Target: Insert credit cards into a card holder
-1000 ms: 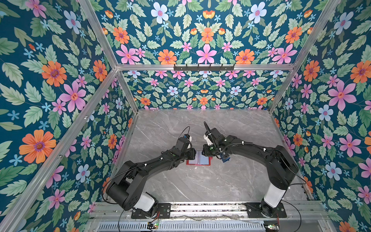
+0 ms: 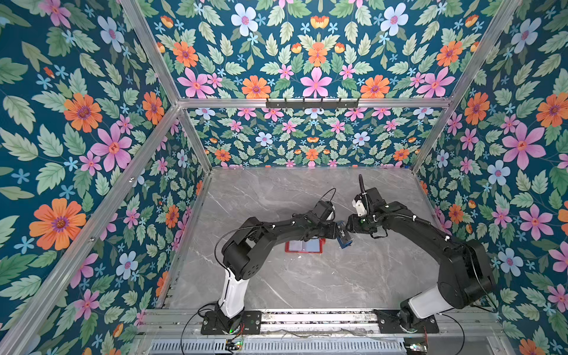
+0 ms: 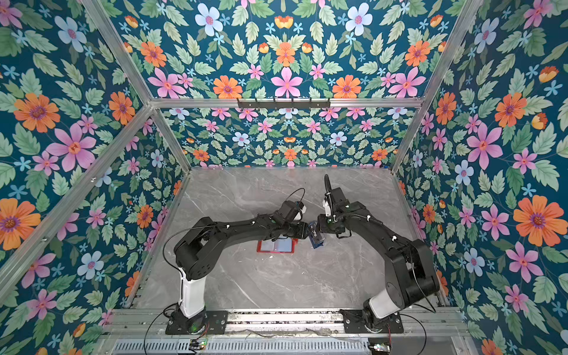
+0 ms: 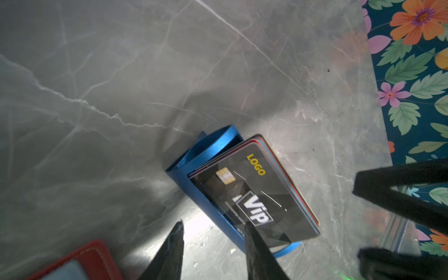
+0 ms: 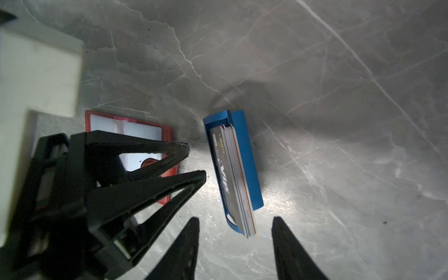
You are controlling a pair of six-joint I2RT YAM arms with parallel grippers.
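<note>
A blue card holder (image 5: 252, 168) lies on the grey table, with a stack of cards (image 4: 254, 196) on it, the top one dark with "LOGO" and "Vip". My open left gripper hangs over the holder from the left, nothing between its fingers. My open right gripper is over it from the right, also empty. A red-edged card wallet (image 2: 304, 250) lies open to the left, partly hidden under the left arm.
The two grippers are close together above the holder. The table (image 3: 266, 278) is otherwise clear around them, with patterned walls and frame rails at its edges.
Both arms have moved rightwards over the last second, the left one from above the red wallet to the blue holder. The holder and wallet look unmoved.
</note>
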